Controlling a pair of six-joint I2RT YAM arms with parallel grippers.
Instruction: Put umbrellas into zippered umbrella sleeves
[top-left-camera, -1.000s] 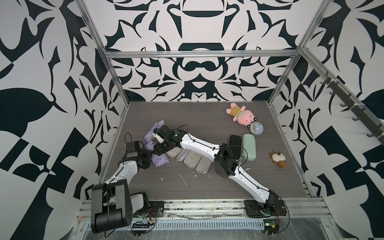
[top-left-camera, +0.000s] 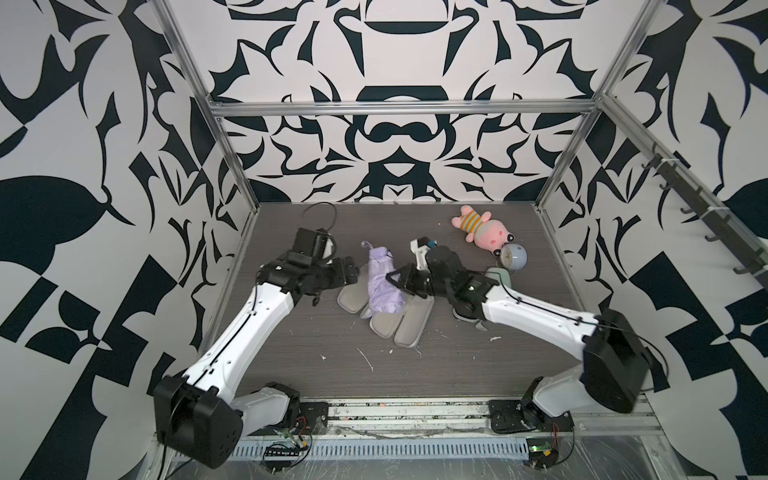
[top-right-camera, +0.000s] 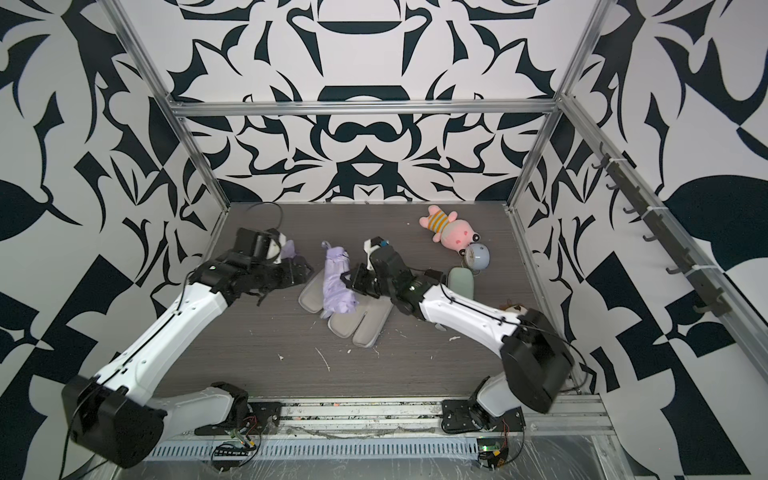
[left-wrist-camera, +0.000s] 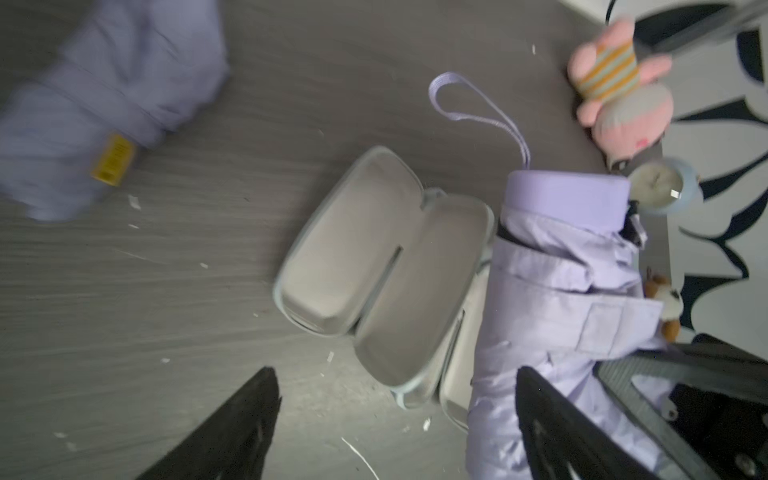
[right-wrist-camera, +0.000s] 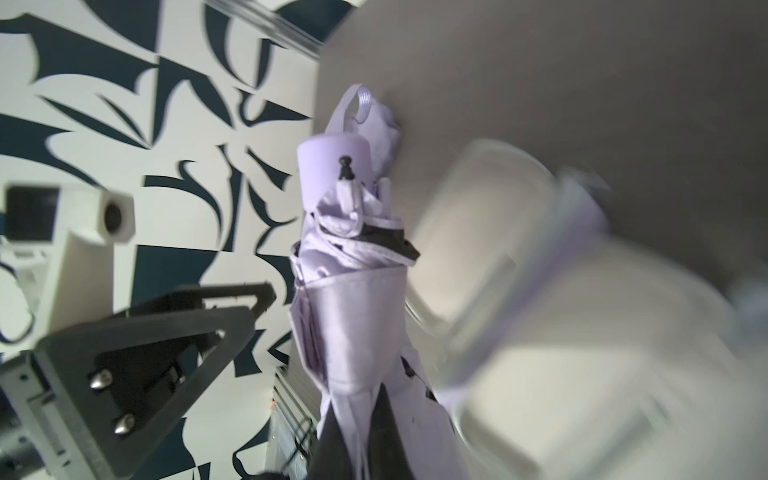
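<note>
A lavender folded umbrella (top-left-camera: 382, 284) with wrist loop is raised over the open grey cases, my right gripper shut on it. Left of it my left gripper is part open, nothing between its fingers; the umbrella is just beside its right finger in the left wrist view. A second lavender umbrella (left-wrist-camera: 104, 120) with a yellow tag lies on the table. Open grey zippered cases lie in the middle, blurred in the right wrist view.
A pink plush toy (top-left-camera: 485, 232), a blue round object (top-left-camera: 513, 256), a green case (top-right-camera: 460, 284) and a brown toy (left-wrist-camera: 668, 308) stand to the right. The front of the table (top-left-camera: 360, 368) is mostly bare.
My right gripper has lifted one umbrella from the left side and moved it rightward over the cases. My left arm has risen and moved toward the middle.
</note>
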